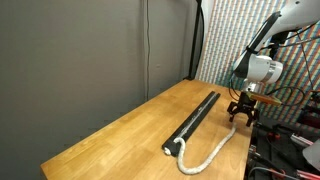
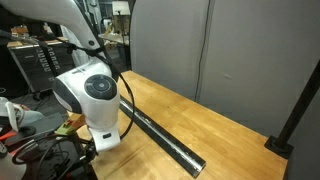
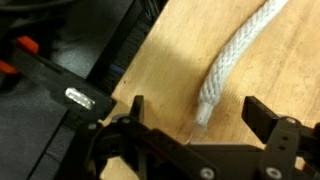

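A white rope [image 1: 205, 162] lies in a curve on the wooden table, its far end hooked beside a long black bar. In the wrist view the rope's near end [image 3: 211, 92] tapers to a thin tip that runs down between my fingers. My gripper stands open over this end, one finger [image 3: 132, 110] to the left of the rope and the other [image 3: 262, 118] to the right, both apart from it. From the first exterior view the gripper [image 1: 243, 112] is low over the table's right edge. In the second exterior view the arm's white housing hides the rope.
Along the table lies the long black bar [image 1: 192, 122], also seen as a slotted strip [image 2: 165, 137] in the second exterior view. A dark frame with a metal latch [image 3: 79, 97] borders the table near my gripper. The wooden surface [image 1: 110, 150] left of the bar is clear.
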